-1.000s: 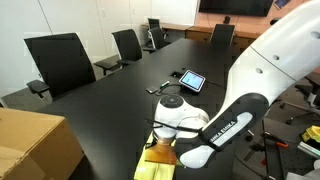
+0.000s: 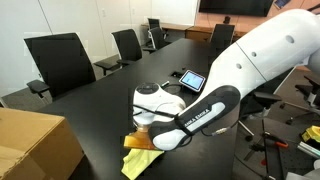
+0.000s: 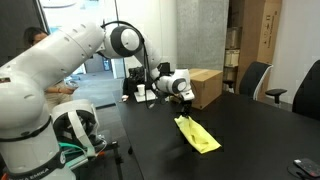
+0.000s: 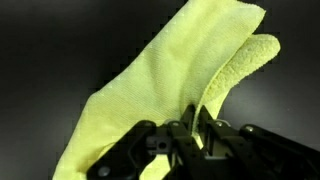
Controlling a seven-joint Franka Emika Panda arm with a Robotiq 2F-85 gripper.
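A yellow cloth (image 3: 198, 135) hangs down from my gripper (image 3: 185, 116), its lower part spread toward the dark tabletop. In the wrist view the gripper is shut on a pinched fold of the cloth (image 4: 145, 85), which runs up and right from the fingertips and spreads out to the left. From exterior view 1, part of the cloth (image 2: 138, 163) shows below the arm, which hides the fingertips. Whether the cloth's lower edge still touches the table is hard to tell.
A cardboard box (image 2: 35, 140) stands at the left in exterior view 1. A tablet (image 2: 192, 80) lies farther back on the table, with cables near it. Black chairs (image 2: 60, 62) line the table's far side. Much of the dark tabletop (image 3: 245, 125) is bare.
In exterior view 1 the gripper end of the arm has swung left and somewhat up. The yellow cloth has shifted left with it, and its visible shape has changed.
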